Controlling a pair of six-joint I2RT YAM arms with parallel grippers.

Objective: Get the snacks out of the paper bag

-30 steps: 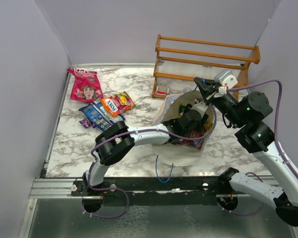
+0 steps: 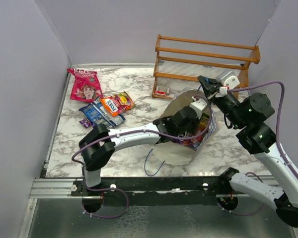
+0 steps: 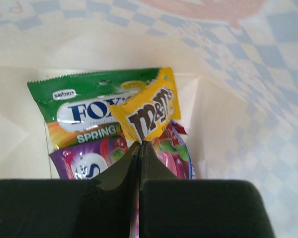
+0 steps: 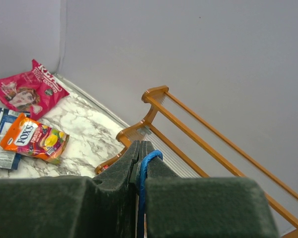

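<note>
In the left wrist view my left gripper is shut on one end of a yellow M&M's packet [image 3: 151, 110], which tilts up from the tips. Under it, inside the paper bag [image 3: 208, 116], lie a green Fox's packet [image 3: 102, 104], a purple packet [image 3: 82, 161] and another berry-pictured packet [image 3: 176, 148]. Seen from the top, the bag's pale side [image 2: 176, 154] surrounds the left gripper, whose fingertips are hidden. My right gripper is shut on the bag's blue handle [image 4: 144, 181], at the bag's far right rim.
A pink packet [image 2: 85, 85], an orange Fox's packet [image 2: 117, 103] and a blue packet [image 2: 100, 115] lie on the left of the marble table, beside a small purple one [image 2: 86, 122]. A wooden rack [image 2: 203, 52] stands behind the bag. Front left table is clear.
</note>
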